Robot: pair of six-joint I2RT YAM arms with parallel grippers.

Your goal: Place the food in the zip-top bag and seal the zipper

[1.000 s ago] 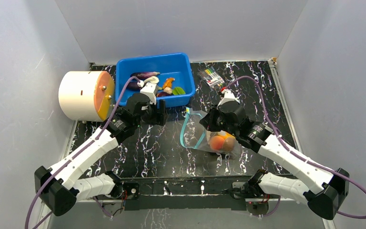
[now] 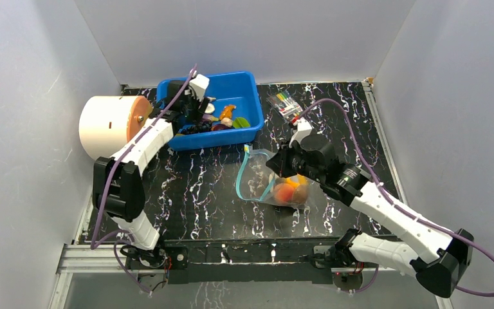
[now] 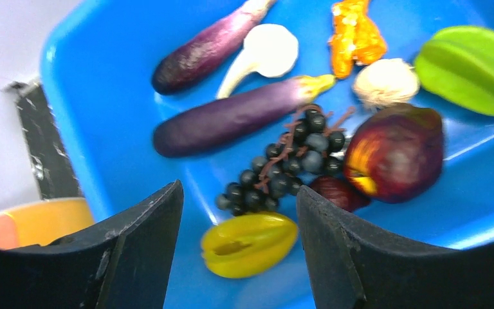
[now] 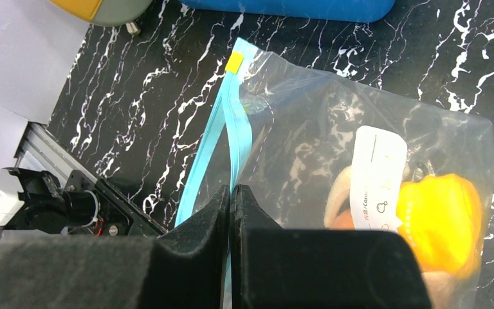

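A clear zip bag [image 4: 296,135] with a light blue zipper strip [image 4: 237,122] lies on the dark table, holding an orange-yellow pepper [image 4: 440,212] and other round food. My right gripper is shut on the bag's edge at the blue strip. Over the blue bin [image 2: 247,136] my left gripper stands open, nothing between its fingers. Below it in the left wrist view lie a yellow piece of food [image 3: 249,244], dark grapes [image 3: 283,167], two eggplants [image 3: 231,122], a dark red fruit [image 3: 395,153] and a green star fruit [image 3: 473,71].
A white cylinder [image 2: 110,129] with an orange end stands just left of the bin. A pack of coloured markers [image 2: 284,105] lies at the back, right of the bin. Bare table shows in front of the bin, left of the bag.
My left gripper has moved from in front of the bin back and left to over its food. The bag has shifted slightly left; the right gripper stays nearly in place.
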